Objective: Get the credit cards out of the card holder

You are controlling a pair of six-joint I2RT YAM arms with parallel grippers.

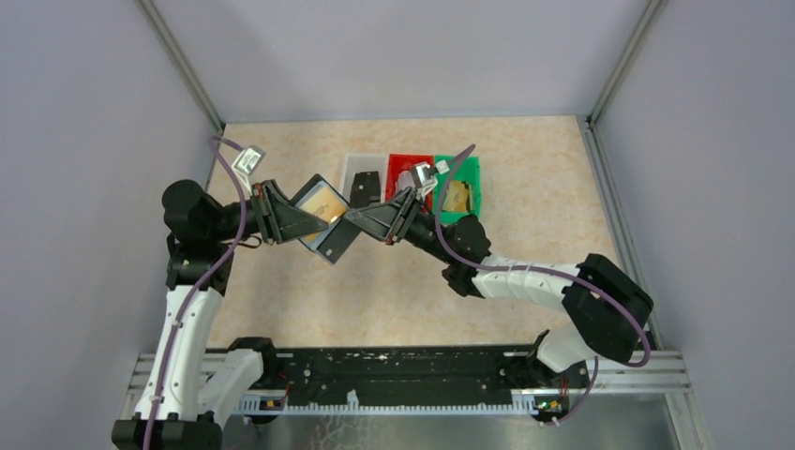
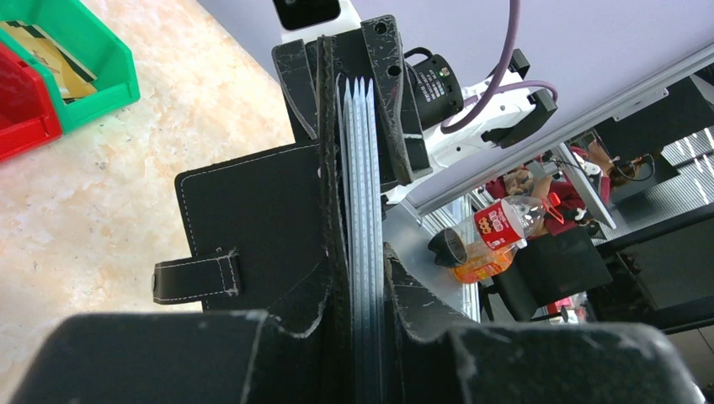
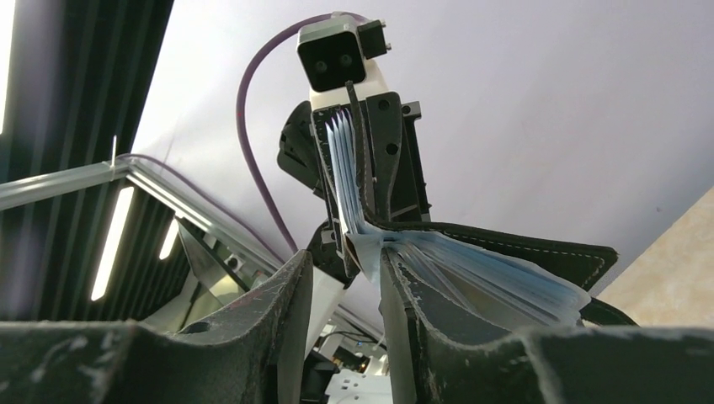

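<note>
An open black card holder [image 1: 339,242] with clear sleeves and a gold card [image 1: 322,207] hangs in the air, my left gripper [image 1: 322,225] shut on it. In the left wrist view its stitched flap [image 2: 244,210] spreads left of the upright stack of sleeves [image 2: 362,210]. My right gripper [image 1: 351,214] reaches to the holder’s right edge; in the right wrist view its fingers stand apart, just in front of the fanned sleeves [image 3: 480,269], with no card clearly held between them.
Behind the grippers on the table [image 1: 525,281] stand a white tray [image 1: 347,169], a red tray [image 1: 410,159] and a green tray [image 1: 469,169], with dark and tan items in them. The table’s front and right are clear.
</note>
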